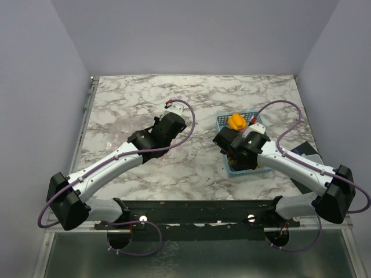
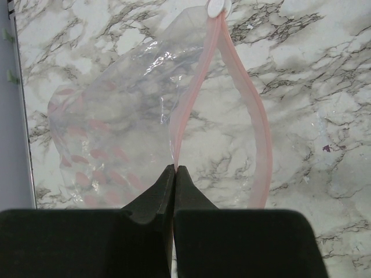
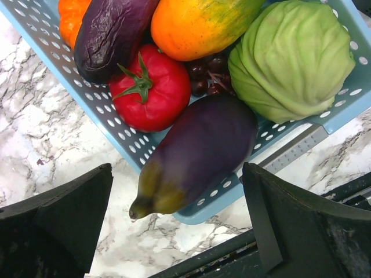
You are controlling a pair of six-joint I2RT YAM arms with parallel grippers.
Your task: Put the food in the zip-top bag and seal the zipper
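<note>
A clear zip top bag (image 2: 139,110) with pink spots and a pink zipper edge lies on the marble table, its mouth spread apart. My left gripper is shut on the near zipper edge of the bag. In the right wrist view, a blue basket (image 3: 194,217) holds the food: a dark eggplant (image 3: 203,150), a tomato (image 3: 159,95), a green cabbage (image 3: 290,61), a yellow-orange fruit (image 3: 200,23) and more. My right gripper stands open above the basket's near end, fingers on either side of the eggplant and nothing gripped.
Dark flat items (image 1: 301,152) lie right of the basket. A white slider (image 2: 218,7) sits at the far end of the bag's zipper. Bare marble (image 1: 200,168) separates bag and basket, and the back of the table is clear.
</note>
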